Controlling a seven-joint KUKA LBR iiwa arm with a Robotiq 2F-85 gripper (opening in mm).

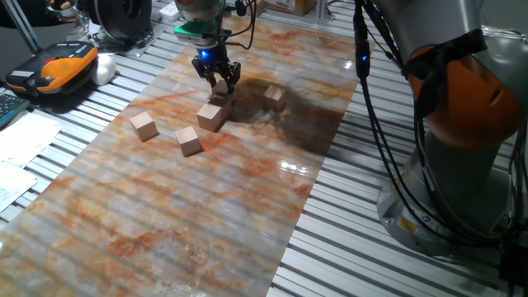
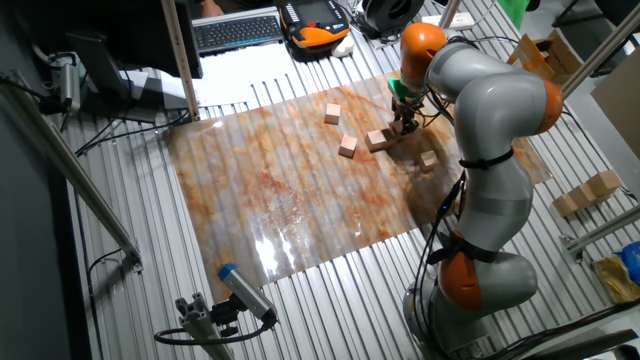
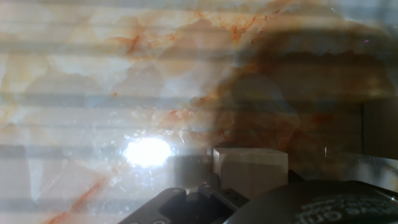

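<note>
My gripper (image 1: 221, 81) points down at the far part of the marbled sheet, its fingers around a small wooden block (image 1: 220, 87). Whether the fingers press on that block cannot be told. Directly in front of it lie wooden blocks in a short row, the nearest block (image 1: 209, 117) showing most clearly. In the second exterior view the arm partly covers the gripper (image 2: 404, 124), and a block (image 2: 376, 140) shows on its left. Along the bottom of the wrist view, a pale block (image 3: 250, 171) stands beyond the dark gripper parts, which hide its lower portion.
Two loose cubes, one cube (image 1: 143, 126) and another cube (image 1: 188, 141), lie nearer the camera. A further cube (image 1: 274, 98) sits right of the gripper, in shadow. The near half of the marbled sheet (image 1: 165, 223) is clear. An orange-black pendant (image 1: 54, 68) lies off the sheet.
</note>
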